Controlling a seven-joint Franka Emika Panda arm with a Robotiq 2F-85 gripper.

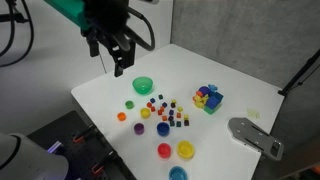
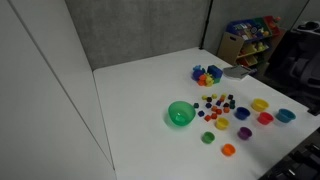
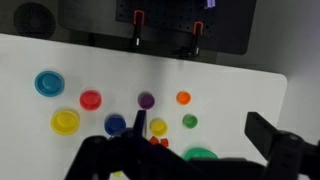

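Observation:
High over the white table, my gripper stands open, well apart from everything below. In the wrist view its dark fingers are spread wide, with nothing held between them. Small round coloured cups stand on the table: green, orange, purple, red, blue, teal and yellow. A larger green bowl sits apart from the cups. Small coloured blocks lie scattered between the bowl and the blue cup.
Farther back is a pile of bright pieces. A grey tray lies near the table's edge. Beyond the table, a shelf of coloured bins stands by the wall. Much of the white table is bare.

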